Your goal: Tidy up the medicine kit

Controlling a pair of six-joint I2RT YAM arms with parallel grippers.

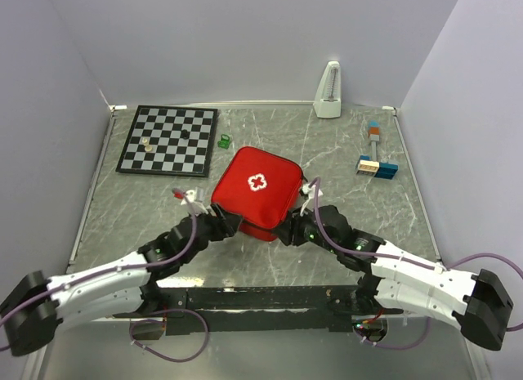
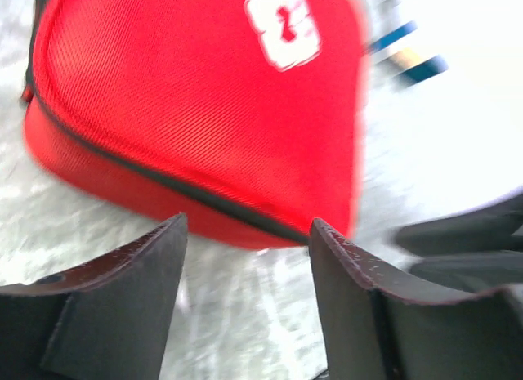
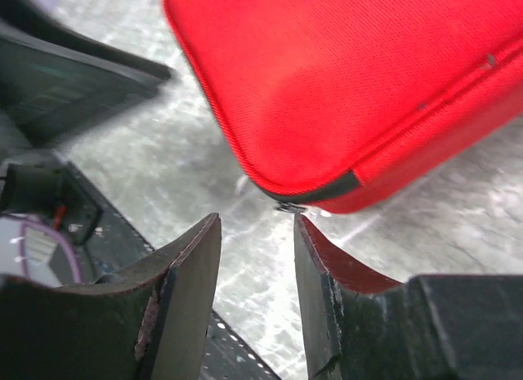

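The medicine kit is a closed red soft bag (image 1: 259, 185) with a white cross emblem (image 1: 257, 182), lying slanted mid-table. Black trim (image 2: 204, 198) runs along the seam below its lid. At the bag's front-left edge is my left gripper (image 1: 230, 222), part open; in its wrist view the front edge lies beyond the fingers with nothing clearly pinched. By the front-right corner, my right gripper (image 1: 286, 233) is also part open. Its wrist view shows a small metal zipper pull (image 3: 291, 207) at the corner, just beyond the empty gap between the fingertips.
A checkered board (image 1: 167, 140) lies at the back left, with a small green object (image 1: 224, 141) beside it. A white metronome (image 1: 328, 92) stands at the back, and a block-built toy (image 1: 376, 163) lies at the right. The two grippers are close together.
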